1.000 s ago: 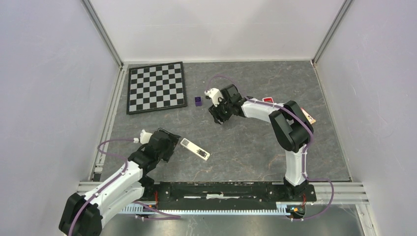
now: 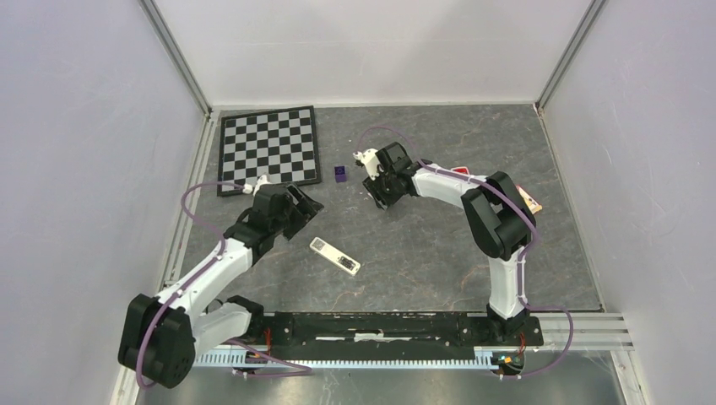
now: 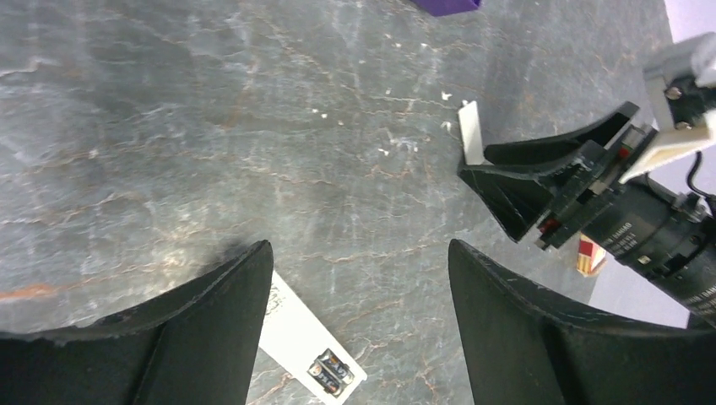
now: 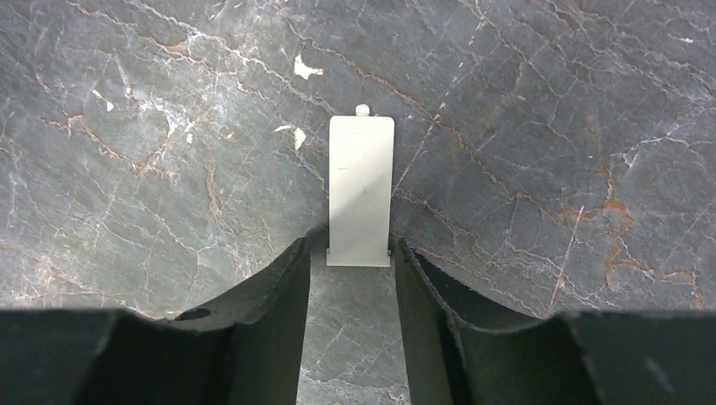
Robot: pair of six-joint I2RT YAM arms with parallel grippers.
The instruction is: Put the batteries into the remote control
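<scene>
A white remote (image 2: 334, 255) lies on the grey surface at front centre, with batteries (image 3: 331, 371) in its compartment at one end in the left wrist view. My left gripper (image 2: 307, 219) hangs part open above and behind it, nothing seen between its fingers. A small white cover plate (image 4: 360, 186) lies flat in the right wrist view. My right gripper is part open, its fingertips at either side of the cover's near end; whether they touch it I cannot tell.
A checkerboard (image 2: 268, 150) lies at the back left, a purple box (image 2: 340, 173) beside it. Red and yellow items (image 2: 529, 199) sit on the right, partly behind the right arm. The front centre right is clear.
My left gripper has moved toward the back, up from beside the remote. My right gripper has shifted slightly near the cover.
</scene>
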